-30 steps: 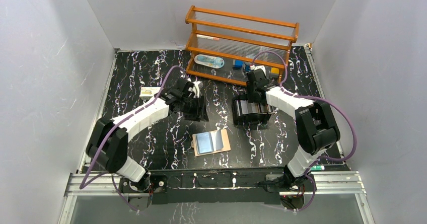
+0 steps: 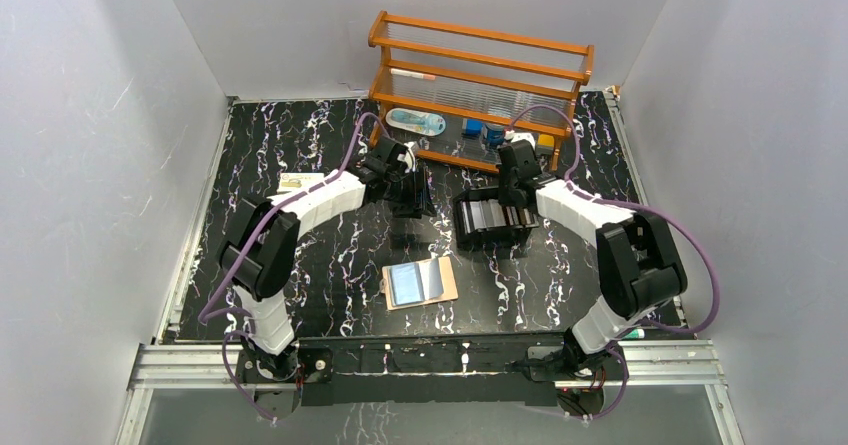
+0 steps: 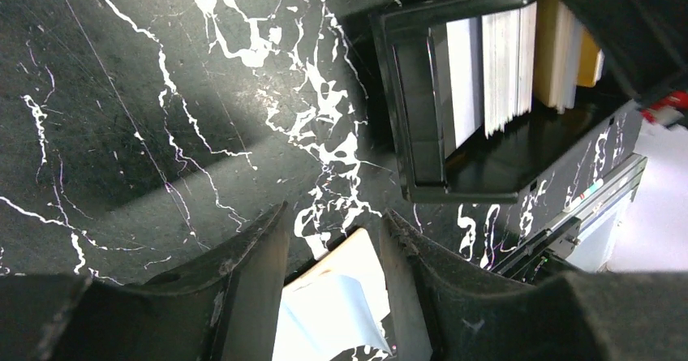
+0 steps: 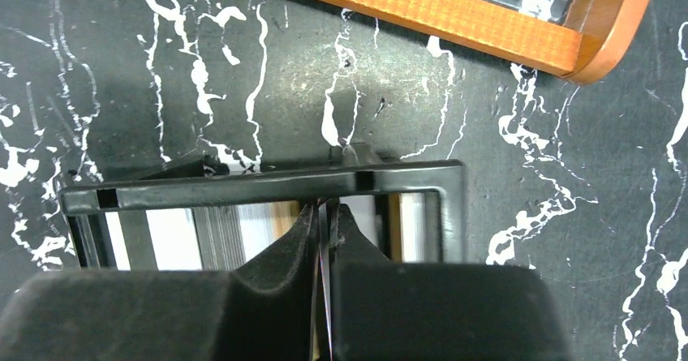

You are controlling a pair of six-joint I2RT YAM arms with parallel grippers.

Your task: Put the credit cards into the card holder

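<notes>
A black basket [image 2: 479,237] holds a row of thin upright items [image 3: 505,65], white, tan and dark. My right gripper [image 2: 515,193] reaches into it; in the right wrist view its fingertips stand nearly together, with a thin pale edge [image 4: 326,288] between them. Whether they press on it cannot be told. My left gripper is open and empty, above the table to the left of the basket. A flat tan piece [image 2: 447,281] with a pale blue panel and a silvery flap lies near the front. I cannot make out separate credit cards.
A wooden rack [image 2: 480,90] stands behind the basket, a blue-and-white packet [image 2: 415,122] and small blue boxes on its lower shelf. A small white box [image 2: 298,181] is at the left. Bare table lies around the tan piece.
My left gripper has moved right, towards the basket. The basket has shifted slightly left and turned a little, while my right gripper at its back has moved slightly right.
</notes>
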